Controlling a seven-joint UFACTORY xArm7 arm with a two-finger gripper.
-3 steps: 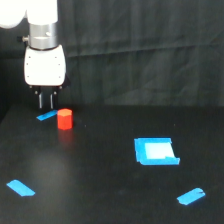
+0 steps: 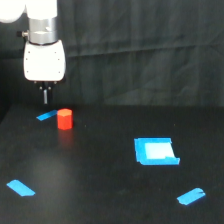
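A small red block [image 2: 65,119] stands upright on the dark table at the left. My gripper [image 2: 45,97] hangs pointing down, above the table and to the left of the block, apart from it. Its two fingers are close together, and nothing shows between them. To the right of centre lies a white square [image 2: 158,151] bordered with blue tape.
Blue tape strips lie flat on the table: one [image 2: 47,115] below the gripper, one [image 2: 20,187] at the front left and one [image 2: 191,196] at the front right. Bare table separates the block from the white square. A dark curtain [image 2: 150,50] hangs behind.
My gripper's fingers have come together from a spread position, with the arm in much the same place. The red block and white square have not moved.
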